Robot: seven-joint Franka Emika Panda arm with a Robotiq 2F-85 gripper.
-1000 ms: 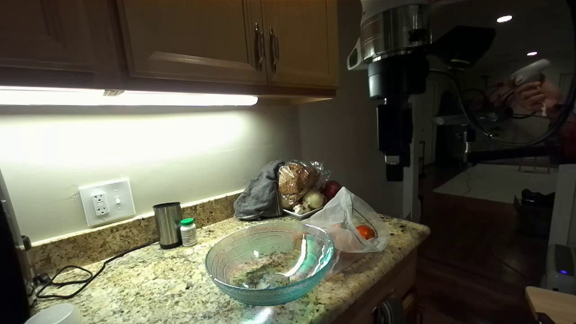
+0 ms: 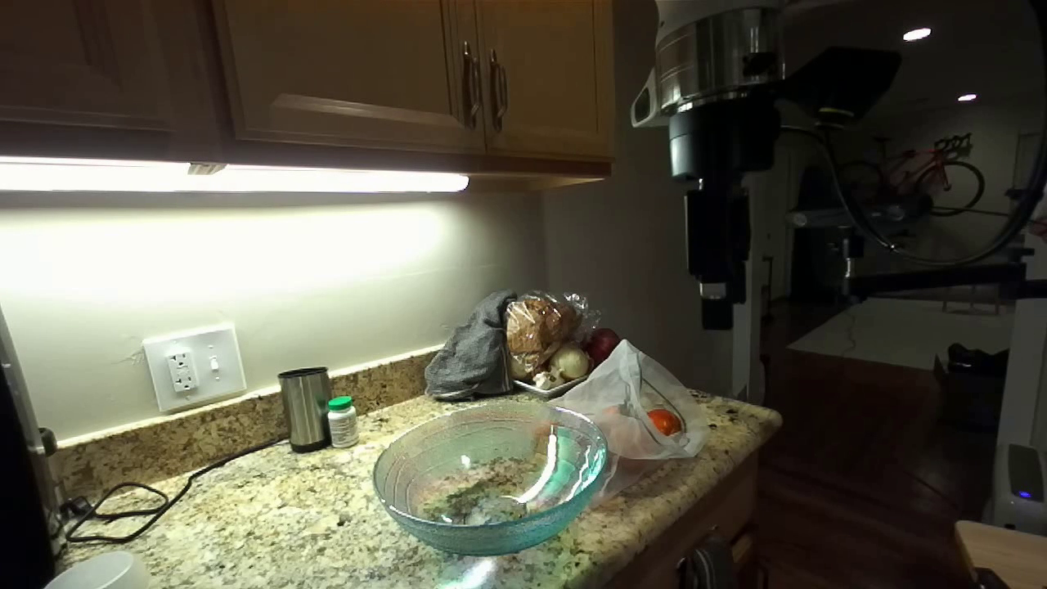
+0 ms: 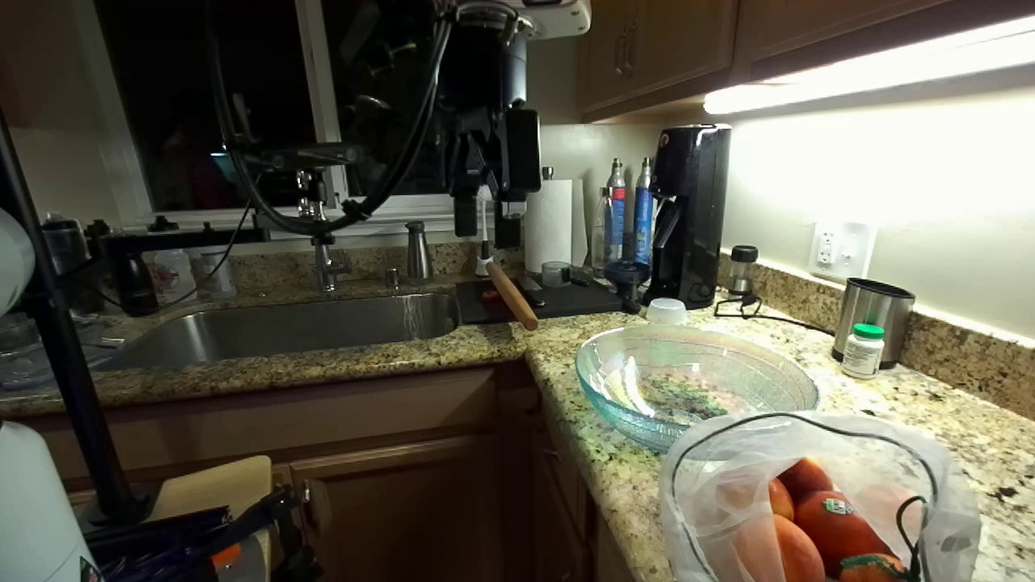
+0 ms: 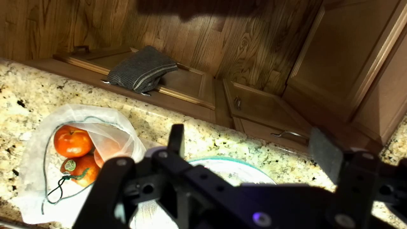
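My gripper is open, its two fingers wide apart in the wrist view with nothing between them. In exterior view 1 the gripper (image 2: 717, 312) points straight down, well above the counter's right end. A clear, green-tinted glass bowl (image 2: 471, 535) stands on the granite counter and looks empty. Beside it lies a white mesh bag (image 3: 694, 529), its mouth open. Several red tomatoes (image 4: 73, 141) show inside the bag. From the wrist, the bag is at the left, while the gripper's body hides much of the bowl (image 4: 244, 170).
A steel cup (image 2: 307, 407) and a green-capped bottle (image 2: 343, 424) stand near the wall. Behind the bag sit onions (image 2: 570, 361), wrapped bread (image 2: 537, 329) and a grey cloth (image 2: 471, 352). Upper cabinets (image 2: 353, 74) overhang the counter. Bare granite (image 2: 245, 520) lies left of the bowl.
A person's hand holding a white device, seen at the right background in exterior view 1, is out of sight now. The arm, bowl and bag stand where they were.
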